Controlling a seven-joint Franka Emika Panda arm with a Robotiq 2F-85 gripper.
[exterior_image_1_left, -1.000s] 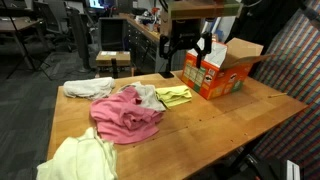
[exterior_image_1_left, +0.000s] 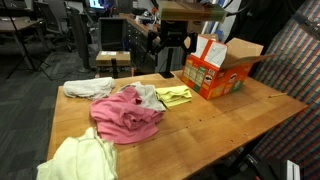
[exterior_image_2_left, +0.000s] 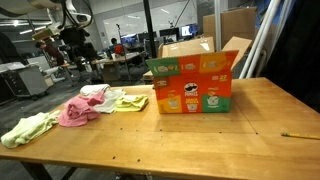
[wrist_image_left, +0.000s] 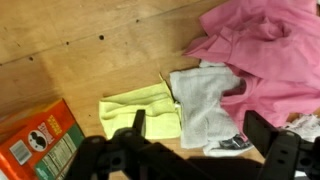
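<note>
My gripper (exterior_image_1_left: 171, 52) hangs above the back of the table, open and empty, clear of everything below. Several cloths lie crumpled on the wood: a pink one (exterior_image_1_left: 125, 118) in the middle, a grey-white one (exterior_image_1_left: 147, 97) against it, a yellow one (exterior_image_1_left: 173, 96) near the box, a white one (exterior_image_1_left: 88, 87) at the back left and a pale cream one (exterior_image_1_left: 78, 158) at the front left. From the wrist, the grey-white cloth (wrist_image_left: 205, 105) shows beyond the gap between the fingers, with the yellow cloth (wrist_image_left: 143, 108) left of it and the pink cloth (wrist_image_left: 270, 50) at upper right.
An orange and green cardboard box (exterior_image_2_left: 192, 90) with raised flaps stands right of the cloths. A thin yellow pencil-like stick (exterior_image_2_left: 298, 135) lies at the table's far right. Bare tabletop (exterior_image_2_left: 200, 145) stretches in front of the box.
In exterior view 1 my gripper has shifted left, away from the box and over toward the cloths. The cloths and the box have stayed put.
</note>
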